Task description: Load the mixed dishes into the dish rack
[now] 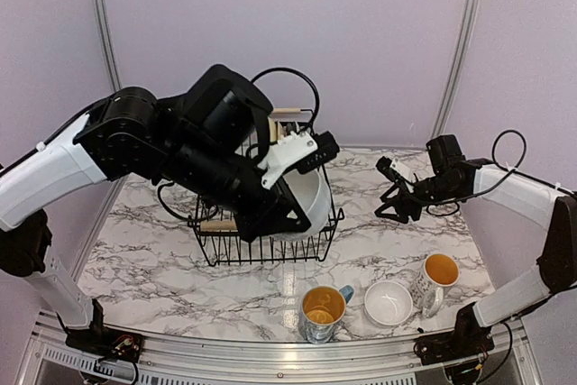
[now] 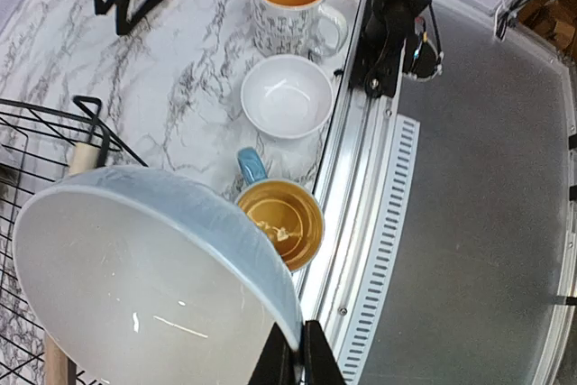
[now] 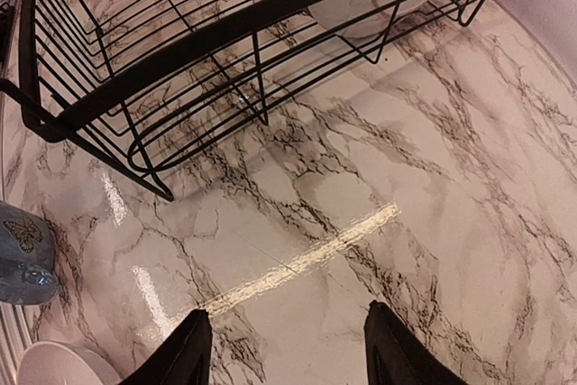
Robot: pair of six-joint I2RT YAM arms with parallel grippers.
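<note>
My left gripper is shut on the rim of a large white bowl (image 2: 144, 277), held raised over the front of the black wire rack (image 1: 216, 250); the arm hides much of the rack in the top view. My right gripper (image 1: 397, 200) hovers right of the rack, fingers apart, empty in its wrist view. Along the front lie a blue mug (image 1: 322, 317) with orange inside, a small white bowl (image 1: 389, 304) and a patterned mug (image 1: 430, 290).
The marble counter (image 3: 469, 223) is clear between rack and right arm. A metal rail (image 1: 216, 344) runs along the front edge.
</note>
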